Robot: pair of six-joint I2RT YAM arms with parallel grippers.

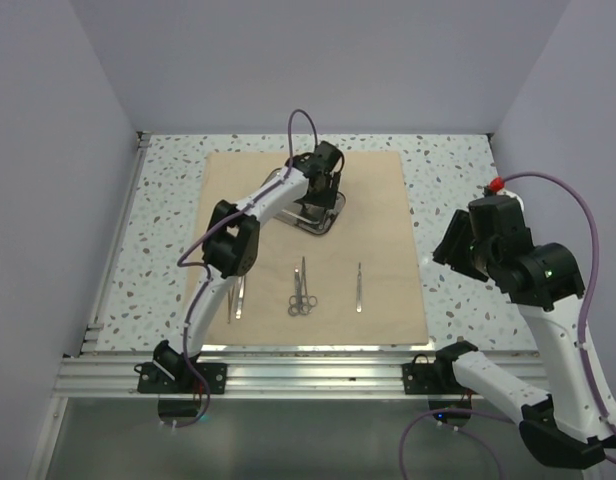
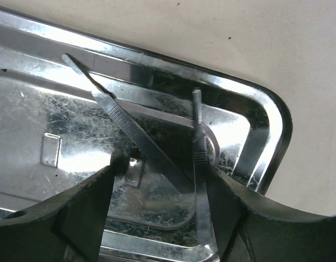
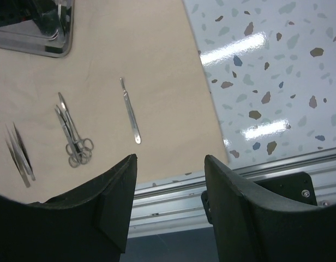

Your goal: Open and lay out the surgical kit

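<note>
My left gripper hangs open over the metal tray (image 2: 75, 34), low over its right end. In the left wrist view two instruments lie there: a slanting one (image 2: 132, 131) and an upright one (image 2: 198, 142) between the fingertips, near the right finger. On the tan cloth (image 1: 378, 200) lie scissors (image 1: 301, 300), a scalpel handle (image 1: 359, 288) and several slim instruments (image 1: 238, 298) at the left. My right gripper hangs at the right, empty, its fingers apart.
The speckled table (image 1: 453, 180) is bare on both sides of the cloth. A metal rail (image 1: 308, 365) runs along the front edge.
</note>
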